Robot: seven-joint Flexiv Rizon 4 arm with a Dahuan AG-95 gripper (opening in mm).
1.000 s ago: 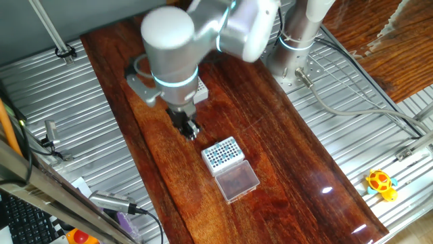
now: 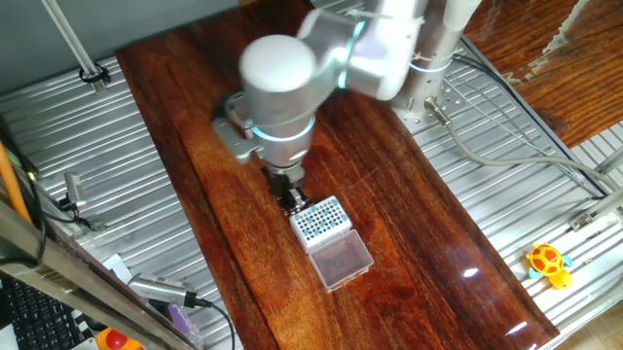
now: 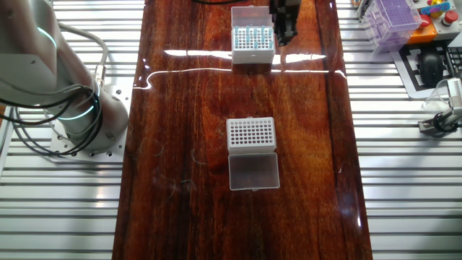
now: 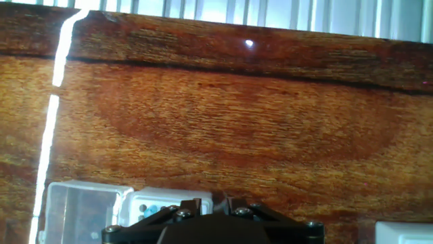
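Note:
A white box with a dotted top of blue and dark spots stands on the wooden table, its clear lid folded open. My gripper is close to a corner of this box in exterior view 1, pointing down. In exterior view 2 the gripper appears just beside the blue-dotted box. The wrist view shows the dark fingers of my gripper standing a little apart, with no object visible between them. Next to them is part of the box; whether they touch it cannot be told.
A second white box with a grid of holes stands mid-table, its clear lid open. Bare wooden table lies around it. Off the table are a toy turtle and a purple rack.
My gripper has moved right and slightly down in exterior view 1, to the dotted box's corner. The arm now hides the second box, which showed behind it before. The dotted box has not moved.

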